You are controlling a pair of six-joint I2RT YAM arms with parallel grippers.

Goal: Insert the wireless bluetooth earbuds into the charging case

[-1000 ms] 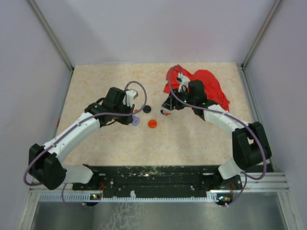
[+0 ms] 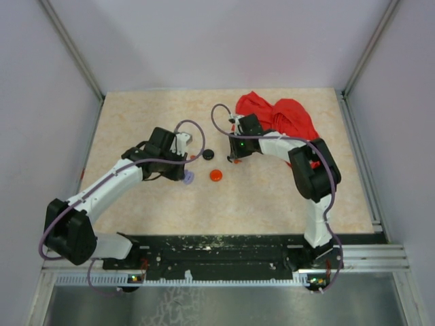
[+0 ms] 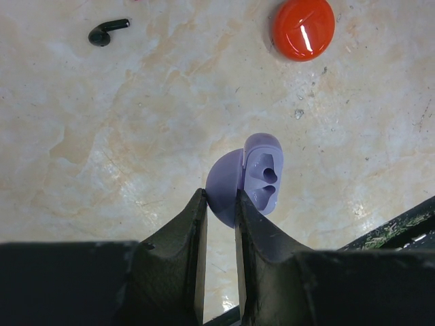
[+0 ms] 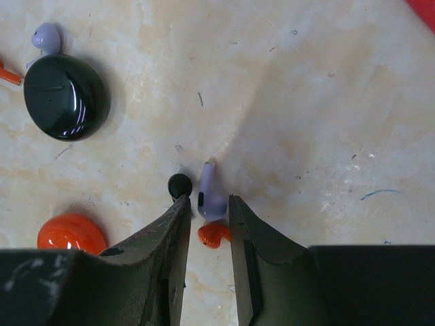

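My left gripper is shut on the open lilac charging case, whose two earbud slots face up. My right gripper stands part open over a lilac earbud, its fingers just either side of or above it; whether they touch is unclear. A black earbud and an orange earbud lie beside that one. Another lilac earbud rests behind the black round case.
An orange round case sits between the arms, with another black earbud farther off. A red cloth covers the back right. The front middle of the table is clear.
My right gripper has moved left to over the small earbuds, its arm swinging inward. My left gripper with the case has shifted slightly left.
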